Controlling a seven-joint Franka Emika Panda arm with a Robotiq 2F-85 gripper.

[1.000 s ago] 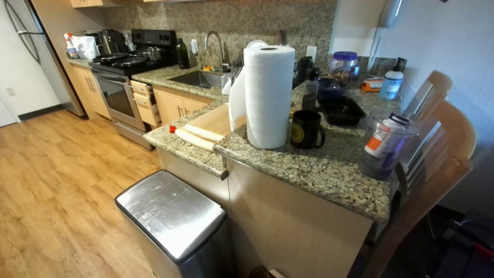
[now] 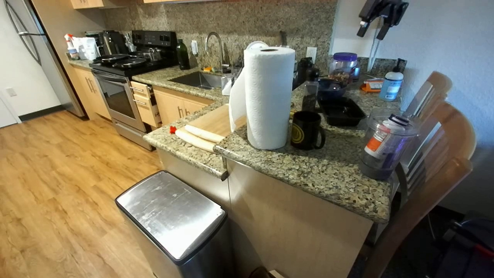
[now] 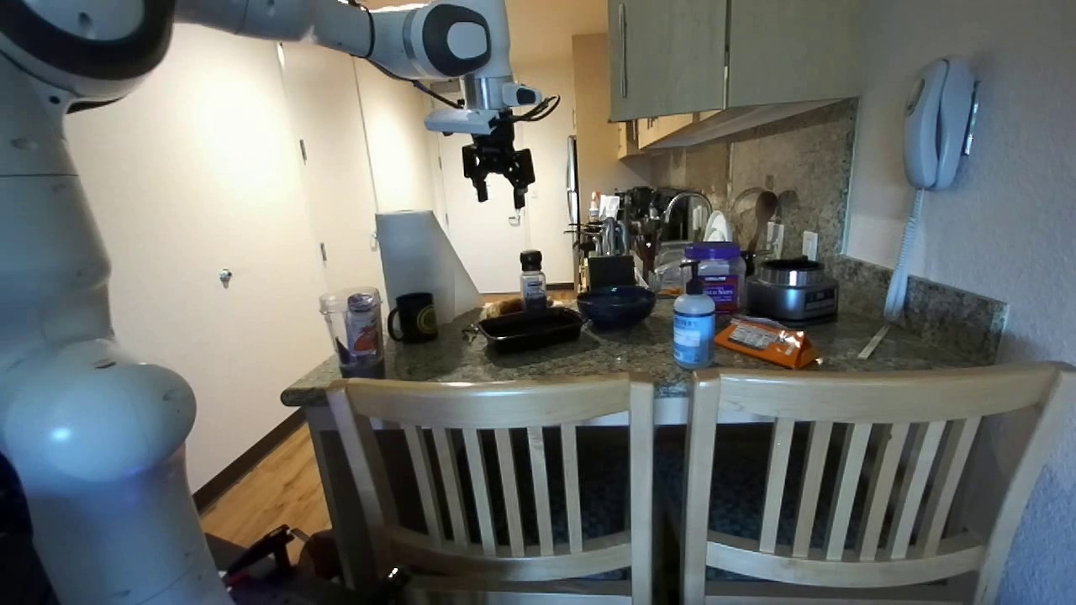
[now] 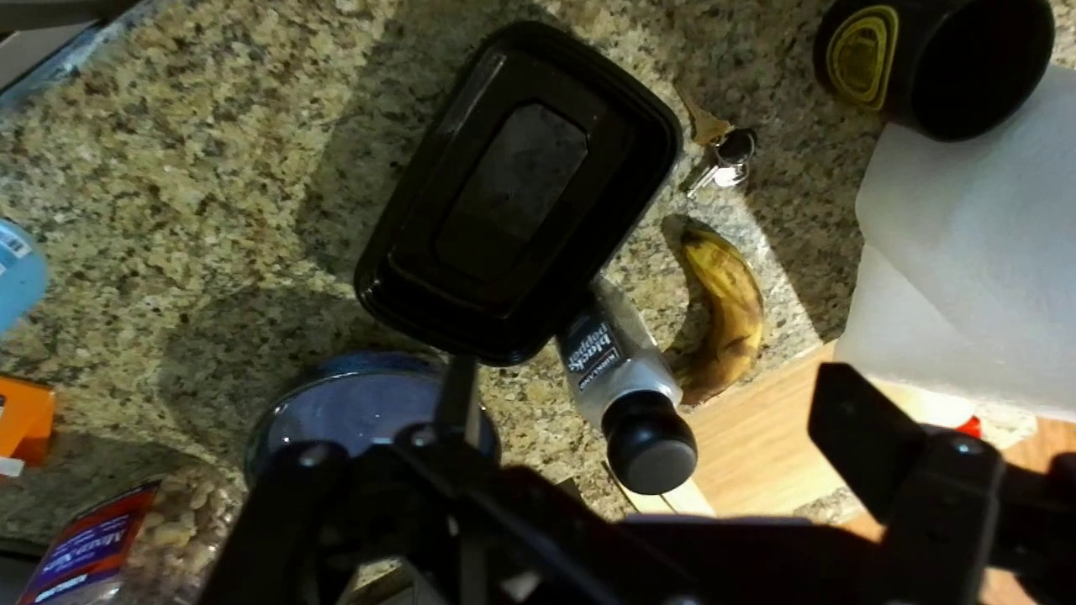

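High above the counter, my gripper (image 3: 500, 200) points down and stands open, with nothing between its fingers. Its fingers (image 4: 867, 434) frame the lower part of the wrist view, well apart. Below lie an empty black tray (image 4: 519, 192), a black pepper grinder (image 4: 620, 378) touching or very near the tray's edge, and a spotted banana (image 4: 734, 302). A small bunch of keys (image 4: 728, 160) rests by the tray. The dark blue bowl (image 4: 348, 408) is partly hidden by a finger. A black mug (image 2: 306, 130) with a yellow emblem stands beside the paper towel roll (image 2: 269, 97).
A clear blender cup (image 2: 389, 143) stands near the counter's end. Around the right part of the counter are a soap bottle (image 3: 693, 328), an orange packet (image 3: 767, 343) and a purple-lidded jar (image 3: 716, 277). Two wooden chairs (image 3: 494, 398) line the front edge.
My gripper has come down into the top right of exterior view 1, where only a tip showed at the upper edge before. The things on the counter have not moved.
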